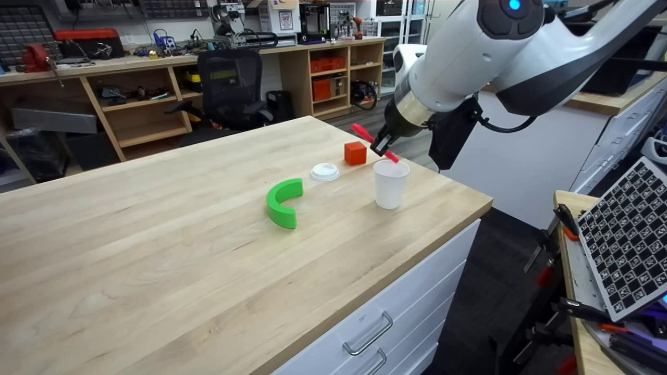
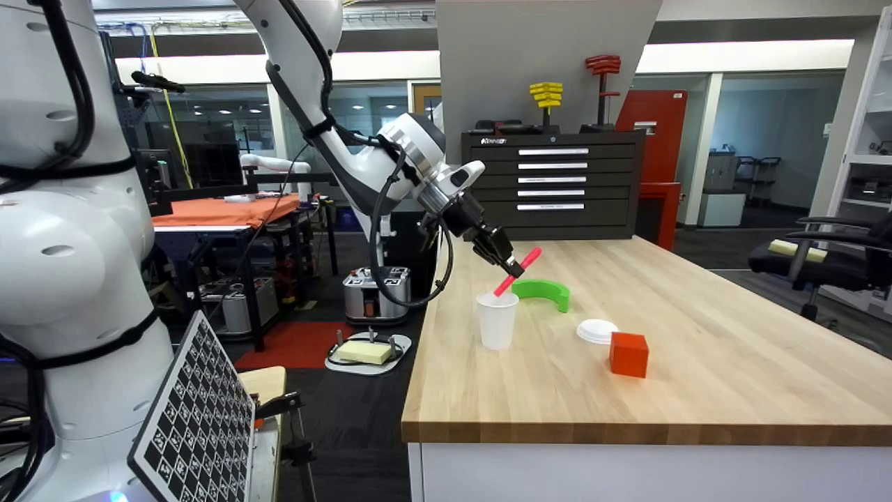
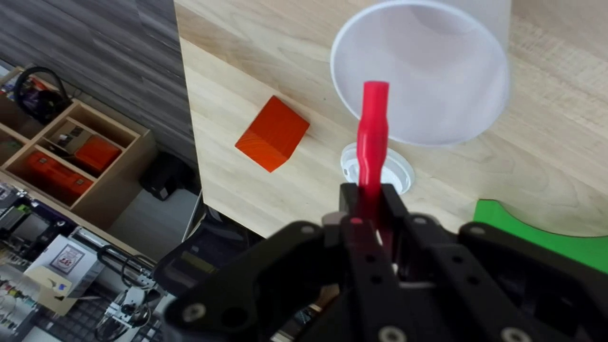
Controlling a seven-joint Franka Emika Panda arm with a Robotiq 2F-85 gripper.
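Note:
My gripper is shut on a red stick (image 3: 374, 131), holding it around its middle. Tilted, the stick (image 1: 361, 132) has its lower end at the mouth of a white cup (image 1: 388, 187). In exterior view 2 the stick (image 2: 529, 258) slants down toward the cup (image 2: 497, 322), its low tip by the rim; whether it touches the cup I cannot tell. Upright on the table, the cup (image 3: 422, 68) looks empty from above. The gripper (image 1: 379, 147) hangs just above and beside the rim.
Near the cup lie a white lid (image 1: 325, 172) and an orange-red cube (image 1: 355, 153). A green arc-shaped block (image 1: 282, 203) stands farther along the table (image 1: 156, 250), whose broad left part is bare. The table's edge runs close beside the cup.

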